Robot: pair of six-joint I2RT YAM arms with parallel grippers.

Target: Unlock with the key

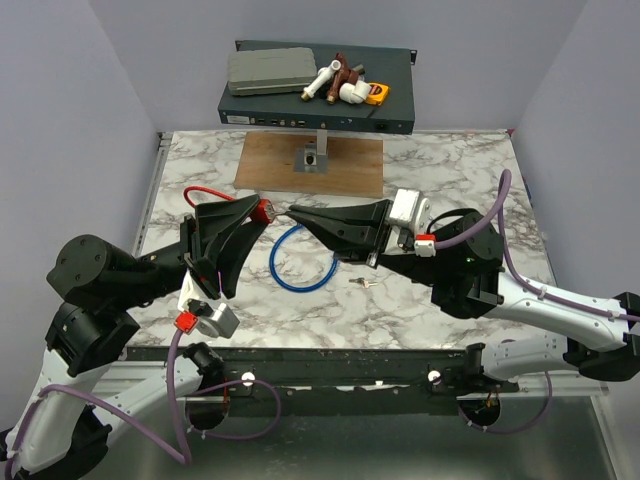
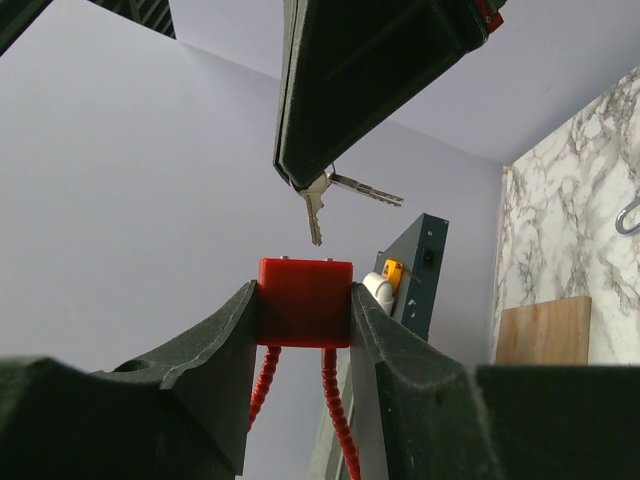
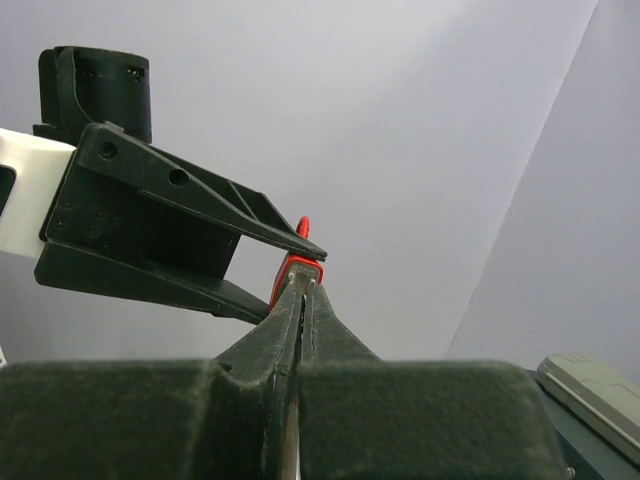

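Observation:
A small red padlock (image 2: 305, 303) with a red cable is clamped between the fingertips of my left gripper (image 1: 259, 213). Its end face points toward my right gripper (image 1: 290, 210), whose fingers are shut on a thin silver key (image 2: 315, 215). A second key (image 2: 367, 190) sticks out sideways from the same fingertips in the left wrist view. Only a narrow gap separates the key's tip from the padlock, and they do not touch. In the right wrist view, the padlock (image 3: 297, 274) appears just beyond my shut fingers, which hide the key there.
A blue cable ring (image 1: 303, 289) and a small metal piece (image 1: 362, 282) lie on the marble tabletop (image 1: 440, 310). A wooden board with a metal hasp (image 1: 310, 158) stands behind. Farther back, a dark rack box (image 1: 250, 112) carries several items.

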